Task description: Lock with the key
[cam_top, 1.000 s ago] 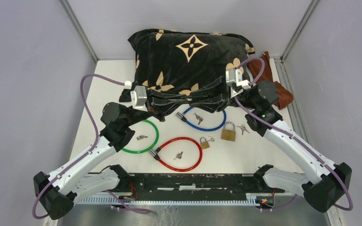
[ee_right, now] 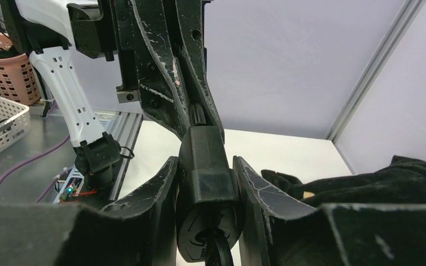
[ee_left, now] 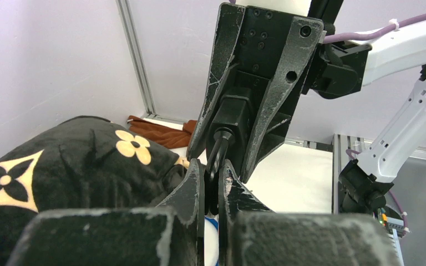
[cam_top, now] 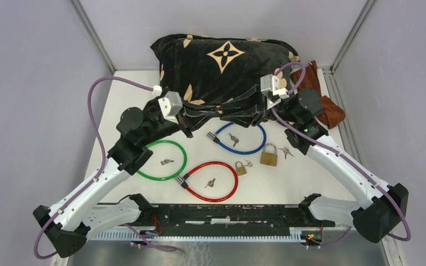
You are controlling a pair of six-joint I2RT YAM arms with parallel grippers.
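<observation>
High over the table, my two grippers face each other in the top view. My left gripper is shut on a thin dark rod or loop (ee_left: pixel 217 158). That rod joins a black block (ee_right: pixel 206 166), which looks like a lock body or key head. My right gripper has its fingers on both sides of the block; whether they press on it cannot be told. Below on the table lie a red cable lock (cam_top: pixel 234 185), a green one (cam_top: pixel 184 160) and a blue one (cam_top: pixel 263 138), with keys (cam_top: pixel 210 183) inside the loops.
A large brass padlock (cam_top: pixel 268 159) and a small one (cam_top: pixel 241 170) lie at right of centre, with keys (cam_top: pixel 286 151) beside them. A black patterned pillow (cam_top: pixel 199 61) fills the back; brown cloth (cam_top: pixel 330 112) lies back right. The back left table is otherwise bare.
The left forearm has swung and my left gripper has shifted slightly toward the back. The right arm has moved a little leftward and back. The things on the table have not moved.
</observation>
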